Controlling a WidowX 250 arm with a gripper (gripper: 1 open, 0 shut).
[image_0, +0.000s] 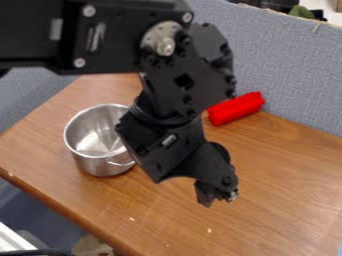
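The black arm fills the upper middle of the camera view, its gripper hanging over the wooden table. The fingertips point down at the lower middle, with nothing seen held; the fingers appear open, though mostly hidden by the wrist. A steel pot with a wire handle stands on the table left of the gripper, partly behind the arm. A red cylindrical object lies behind the wrist at the back right.
A grey padded wall runs behind the table. The right and front of the tabletop are clear. The table's left edge is near the pot.
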